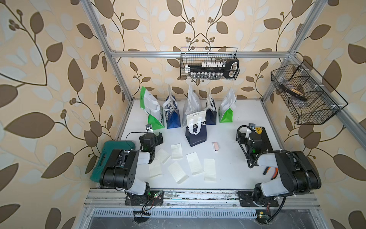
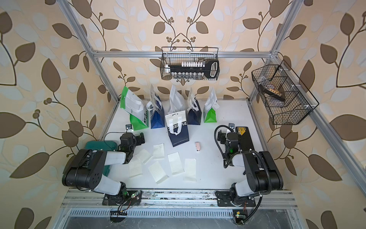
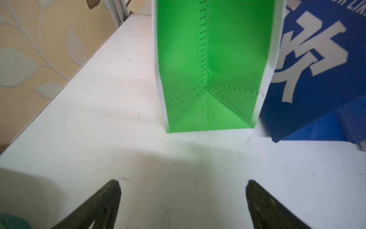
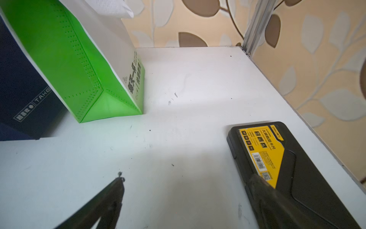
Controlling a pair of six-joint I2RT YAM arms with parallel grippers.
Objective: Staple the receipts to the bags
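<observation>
Several paper bags stand in a row at the back of the table, among them a green-and-white bag [image 3: 213, 68] and a blue bag [image 3: 312, 76] seen in the left wrist view. In front of the row is a dark navy bag [image 1: 196, 133] with white handles. Several white receipts [image 1: 194, 163] lie loose on the front left and middle. A small pink object [image 1: 215, 146], perhaps the stapler, rests to the right of the navy bag. Both my left gripper and my right gripper are open and empty.
A black case with a yellow label [image 4: 263, 152] lies at the right edge, beside my right gripper. A teal case [image 1: 110, 148] sits under the left arm. Orange-handled pliers [image 1: 274, 173] are near the right arm. Clear table lies between the pink object and the right arm.
</observation>
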